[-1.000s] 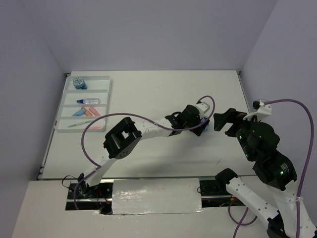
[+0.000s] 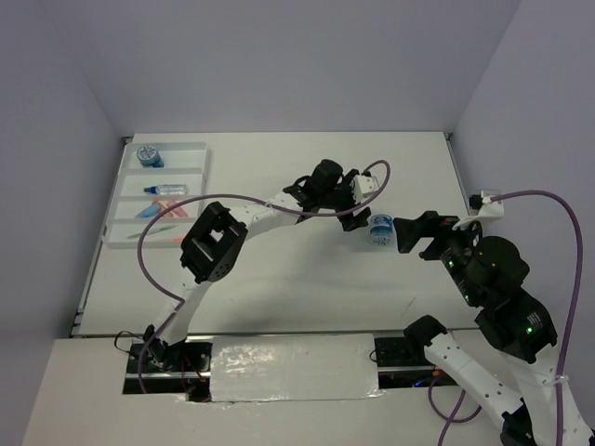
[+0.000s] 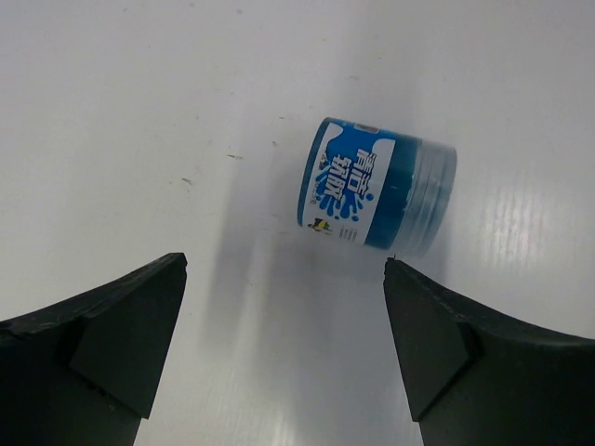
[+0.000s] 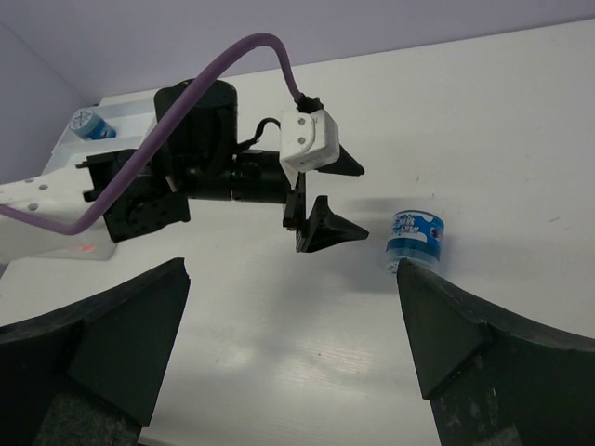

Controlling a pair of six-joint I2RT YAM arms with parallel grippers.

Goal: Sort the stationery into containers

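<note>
A blue jar point(image 2: 381, 229) with a white-and-blue label and a clear end is on the right half of the white table. In the right wrist view the jar point(image 4: 416, 236) lies on its side with its clear end toward the camera. My left gripper point(image 2: 364, 204) is open just left of the jar, with empty space between its fingers. Seen from the left wrist, the jar point(image 3: 376, 186) lies ahead and to the right of the gap, apart from both fingertips. My right gripper is also open and empty, held at the right side.
At the far left sits a white compartment tray point(image 2: 206, 167). It holds a similar blue jar point(image 2: 149, 156), a small bottle point(image 2: 167, 190), and pink and blue items. The left arm stretches across the table's middle. Free table surface lies behind and in front of it.
My left gripper has drawn back left, away from the jar, and rotated, so the jar is no longer covered from above. Its fingers stay open. The right arm has shifted only slightly.
</note>
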